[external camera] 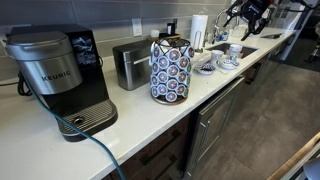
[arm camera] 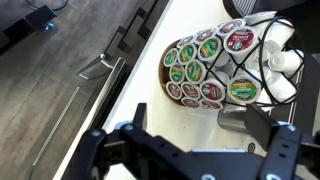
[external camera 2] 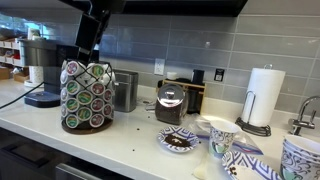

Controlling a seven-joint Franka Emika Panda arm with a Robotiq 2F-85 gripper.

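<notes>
A round wire carousel (external camera: 171, 78) full of coffee pods with coloured lids stands upright on the white counter. My gripper is open in the wrist view, nothing between its fingers. Beyond the fingertips, the pod carousel (arm camera: 222, 62) fills the upper right of that view. In exterior view 2 my dark gripper (external camera 2: 89, 45) hangs at the top left and overlaps the top of the carousel (external camera 2: 86, 102); the distance between them cannot be told there. At the far upper right of exterior view 1 the arm shows small. A Keurig coffee maker (external camera: 65, 80) stands left of the carousel.
A metal toaster-like box (external camera: 132, 64) sits behind the carousel. Patterned cups (external camera 2: 222, 137), a small plate (external camera 2: 179, 139) and a paper towel roll (external camera 2: 262, 95) occupy the counter farther along. Bare counter (external camera 2: 130, 145) lies right of the carousel. Drawers (arm camera: 95, 68) drop below the edge.
</notes>
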